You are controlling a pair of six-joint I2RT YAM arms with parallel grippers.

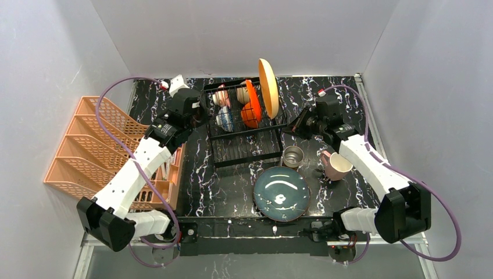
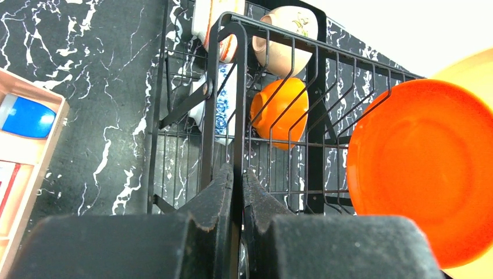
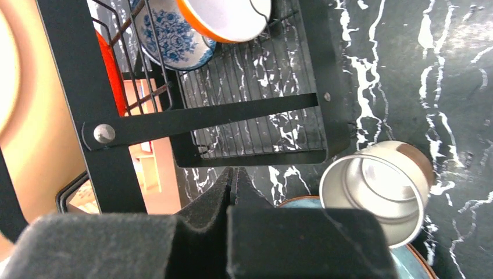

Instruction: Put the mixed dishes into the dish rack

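Note:
The black dish rack [image 1: 244, 133] holds a yellow plate [image 1: 268, 87], an orange plate [image 2: 418, 168], an orange cup [image 2: 279, 110], a blue-patterned piece [image 3: 171, 35] and other cups. My left gripper is shut on the upright bar at the rack's left side. My right gripper is shut, with nothing visible between its fingers, just right of the rack. A teal plate [image 1: 281, 193], a steel cup [image 3: 375, 192] and a pink mug [image 1: 337, 165] stand on the counter outside the rack.
An orange plastic organiser [image 1: 104, 154] with utensils occupies the left side. The marble counter [image 1: 209, 197] is clear at front left of the rack and at back right. Walls enclose the back and sides.

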